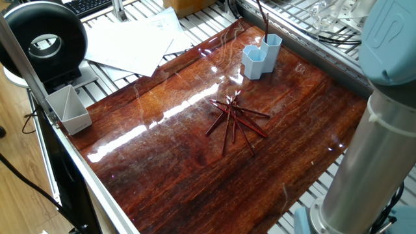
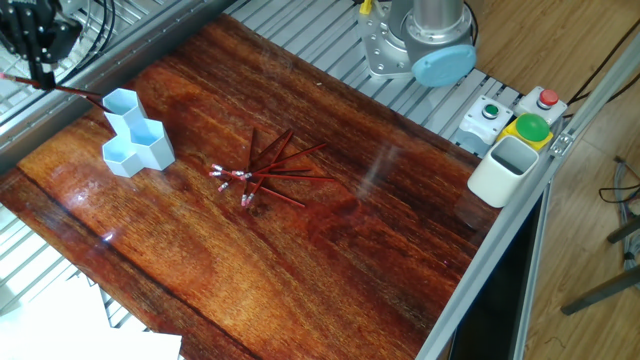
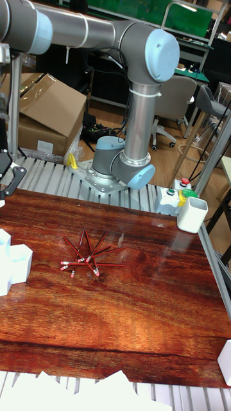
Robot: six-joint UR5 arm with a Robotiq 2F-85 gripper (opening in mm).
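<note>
A light-blue holder of joined hexagonal cups stands near the table's edge. One dark red pencil leans upright in the holder's rear cup. At the top left of exterior view 2, my black gripper is shut on another dark red pencil, the held pencil, which slants beside and above the holder. Its far end reaches close to the cups. Several dark red pencils lie crossed in a loose fan mid-table, pale ends bunched together. Exterior view 3 shows only part of the gripper at its left edge.
A white square cup stands at a table corner beside the button boxes. Papers lie on the slatted frame beyond the table. A metal rail runs behind the holder. Much of the wooden table is bare.
</note>
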